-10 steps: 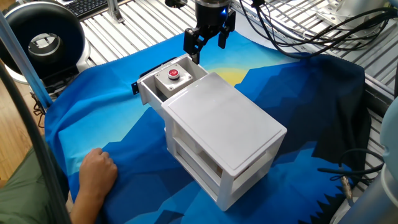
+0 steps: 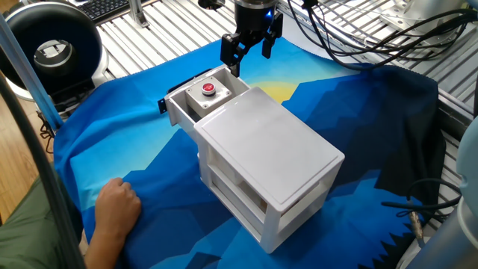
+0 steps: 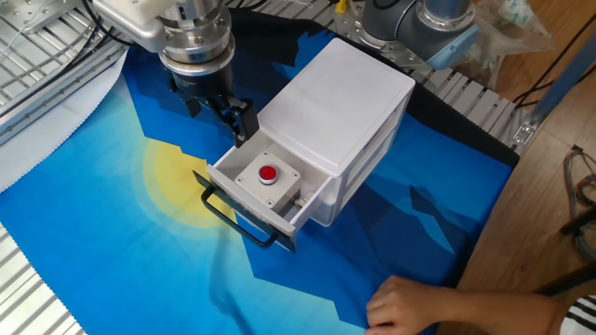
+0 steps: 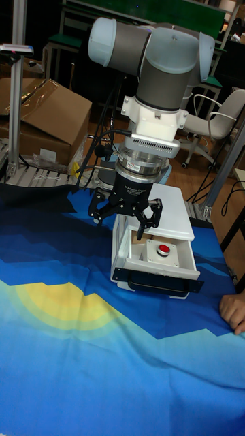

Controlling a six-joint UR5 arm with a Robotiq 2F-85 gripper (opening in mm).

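Observation:
A white drawer cabinet (image 2: 269, 146) stands on the blue cloth, its top drawer (image 3: 312, 207) pulled out. Inside that drawer sits a light grey box (image 3: 250, 185) with a red push button (image 3: 268, 174) on top. A black handle (image 3: 237, 221) is fixed to the drawer's front. My gripper (image 4: 120, 227) is open, its two fingers well apart and nothing seen between them. It hangs beside the drawer, with one finger (image 3: 244, 126) close to the drawer's side wall; whether it touches cannot be told.
A person's hand (image 2: 118, 205) rests on the cloth on the drawer's other side. The cloth (image 4: 87, 363) in front of the drawer is clear. Black cables (image 2: 373, 52) run behind my arm.

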